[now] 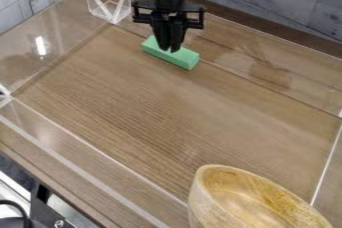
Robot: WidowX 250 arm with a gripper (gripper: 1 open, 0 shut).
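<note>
The black robot gripper (168, 42) points down from the top centre, its tip over a green rectangular block (182, 59) lying on the wooden surface. The tip covers part of the block. Whether the fingers are open or shut, or touch the block, is too small to tell.
A large pale yellow bowl (254, 207) sits at the bottom right. A clear plastic object (110, 4) stands at the upper left of the wooden surface (134, 122). The middle and right of the surface are otherwise clear. Dark cables show beyond the lower left edge.
</note>
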